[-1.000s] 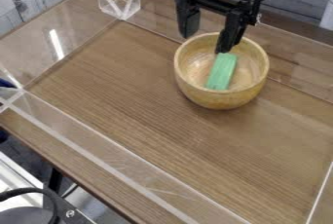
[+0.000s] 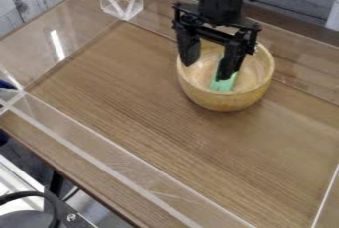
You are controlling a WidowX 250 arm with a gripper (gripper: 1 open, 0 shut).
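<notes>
The black gripper [image 2: 215, 46] hangs over a round light-wood bowl [image 2: 205, 98], open, its two finger sides spread above and within the bowl's upper part. A green object [image 2: 225, 82] lies in the bowl, below the gripper and partly hidden by it.
A clear angular plastic object [image 2: 122, 1] stands at the upper left. Black cables [image 2: 40, 200] lie at the lower left edge. The wooden table [image 2: 159, 163] is clear to the left of, in front of and right of the bowl.
The gripper has moved down toward the bowl and now covers more of its interior and the green object. The bowl looks about in the same place.
</notes>
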